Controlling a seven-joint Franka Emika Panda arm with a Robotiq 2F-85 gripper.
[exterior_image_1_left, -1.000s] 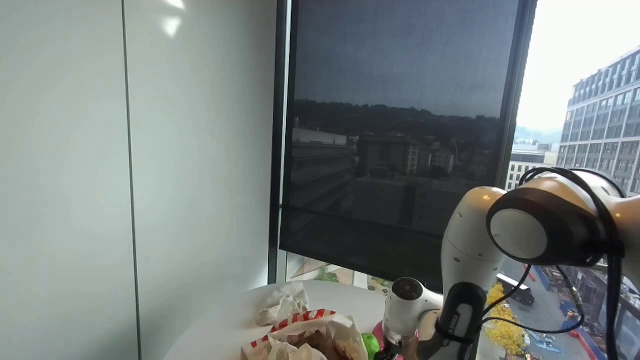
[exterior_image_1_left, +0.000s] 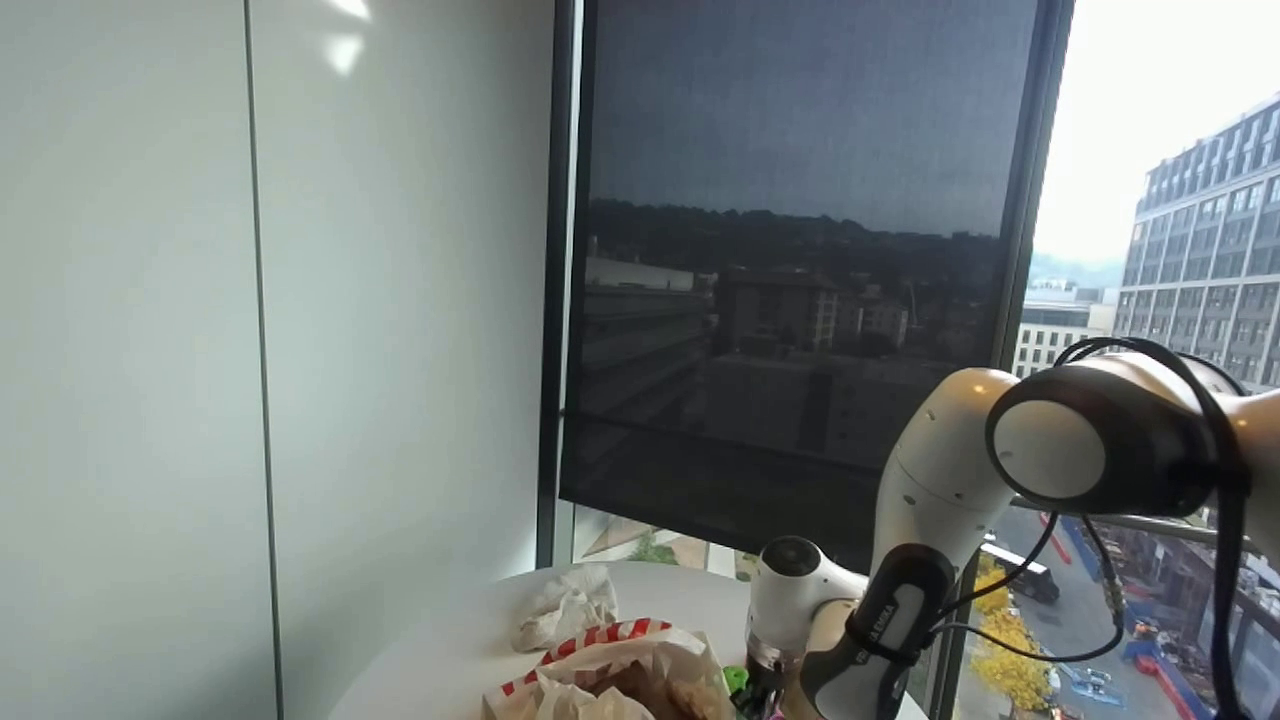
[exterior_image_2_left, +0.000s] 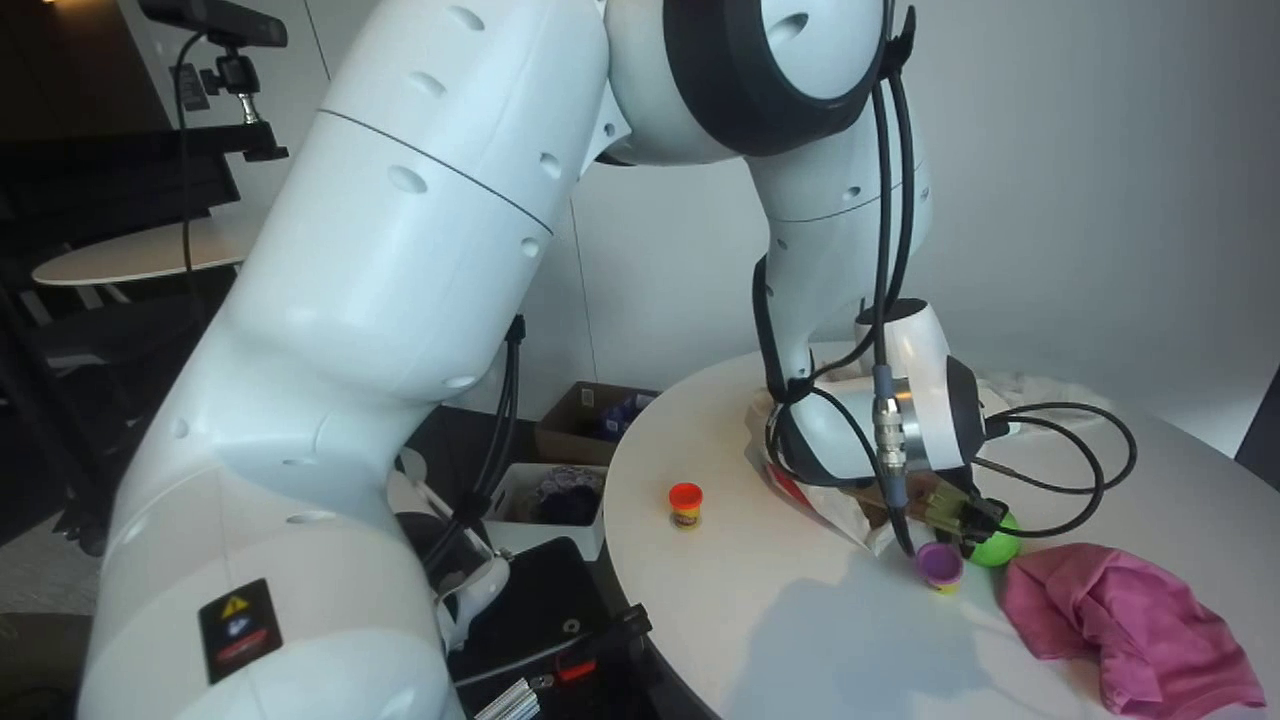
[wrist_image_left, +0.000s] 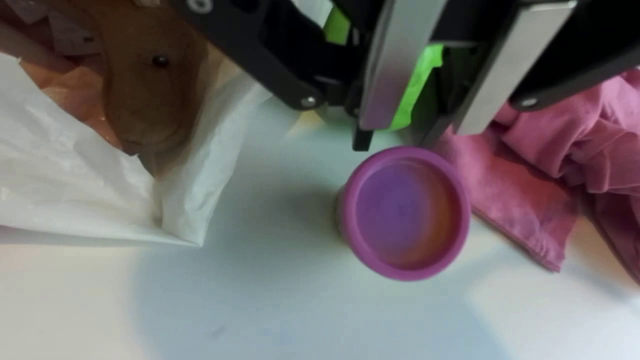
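In the wrist view, my gripper has its fingers partly together, with a bright green thing (wrist_image_left: 415, 96) between its fingers; it appears shut on it. Exterior view 2 shows this as a green ball (exterior_image_2_left: 998, 547), partly covered by the gripper (exterior_image_2_left: 986, 518). Just in front of the fingertips, a small tub with a purple lid (wrist_image_left: 405, 216) stands upright on the table, not held. On the right side of the wrist view lies a crumpled pink cloth (wrist_image_left: 510, 180).
An open paper bag (wrist_image_left: 78, 186) with a brown toy animal (wrist_image_left: 150, 78) inside stands beside the gripper. A red-lidded tub (exterior_image_2_left: 685, 504) sits near the table's left edge. The table's front middle is bare. Crumpled white paper (exterior_image_1_left: 566, 610) lies behind the bag.
In exterior view 1 the arm's lower part has moved left and slightly up in the picture. The bag has stayed put.
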